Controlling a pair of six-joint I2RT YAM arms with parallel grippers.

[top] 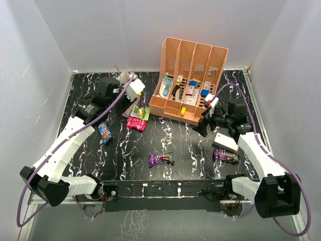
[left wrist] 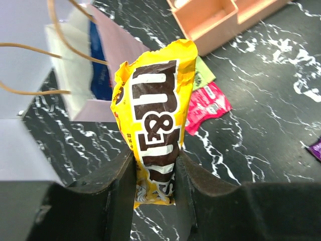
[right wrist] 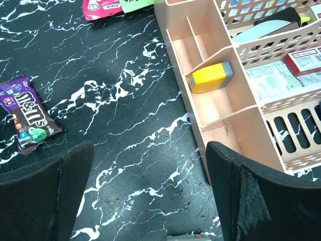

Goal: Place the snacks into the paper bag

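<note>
My left gripper is shut on a yellow M&M's bag, held beside the pink paper bag with rope handles, which the arm mostly hides in the top view. A red pack, a green pack and a blue pack lie nearby. Purple M&M's packs lie at front centre and front right. My right gripper is open and empty, by the organizer's front right.
A peach organizer with raised back holds assorted items at back centre, including a yellow box. A white box lies at right. The middle of the dark marble table is mostly clear.
</note>
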